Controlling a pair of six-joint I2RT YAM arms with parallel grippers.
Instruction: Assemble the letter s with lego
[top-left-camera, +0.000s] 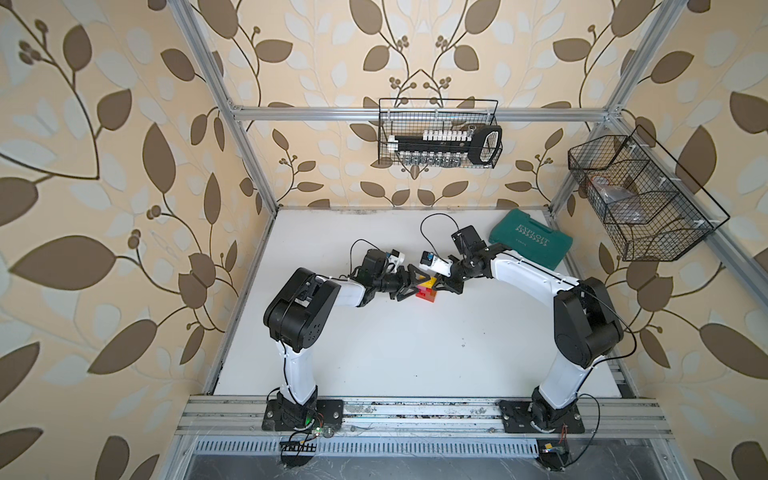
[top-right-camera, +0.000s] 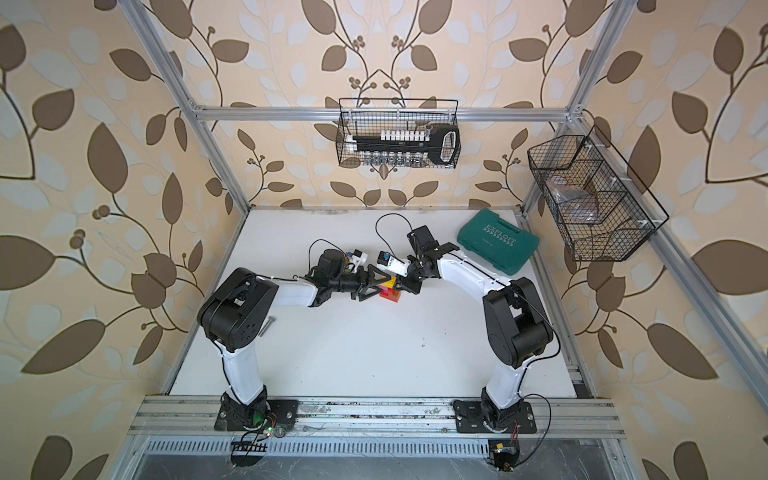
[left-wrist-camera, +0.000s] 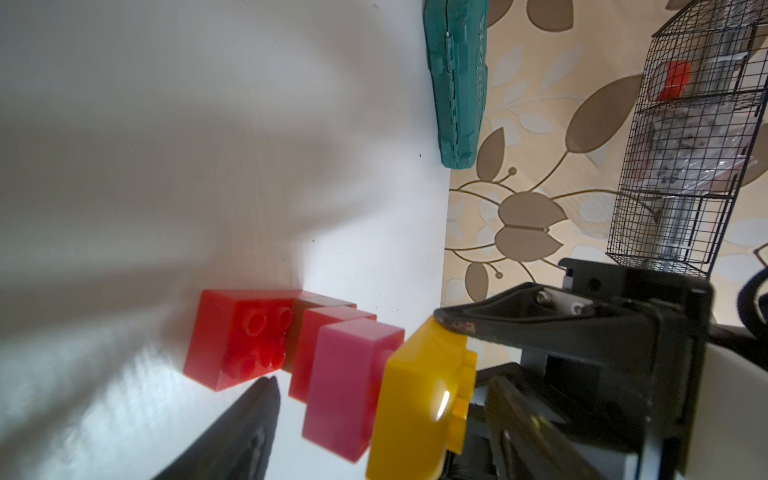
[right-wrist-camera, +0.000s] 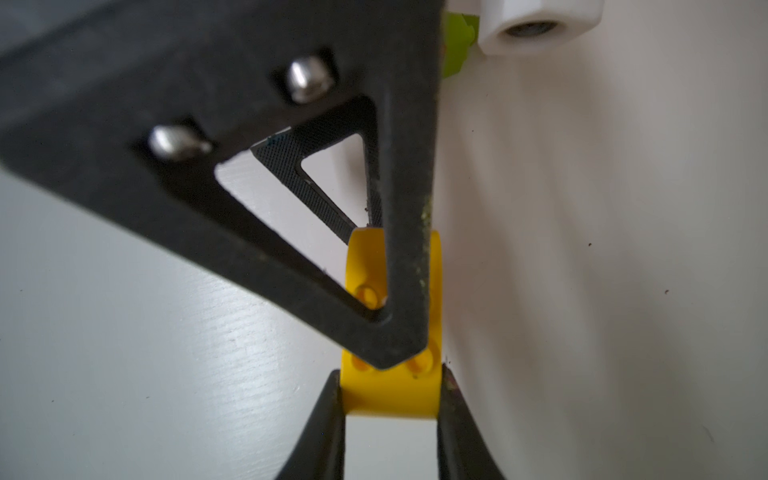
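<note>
Pink, dark red and yellow bricks are joined in a stack with a red brick (left-wrist-camera: 244, 336) at the table end. My right gripper is shut on the yellow brick (left-wrist-camera: 420, 400), its fingers on either side of it. The pink brick (left-wrist-camera: 352, 384) sits right behind the yellow one. My left gripper (top-left-camera: 414, 285) stands part open around the stack, with its blurred fingers (left-wrist-camera: 248, 432) apart from the bricks. One left finger crosses in front of the yellow brick in the right wrist view and hides part of its studs.
A green case (top-left-camera: 531, 238) lies at the back right of the table (top-left-camera: 376, 360). Wire baskets (top-left-camera: 438, 134) hang on the back frame and at the right. The front of the table is clear. Both arms' grippers are very close together.
</note>
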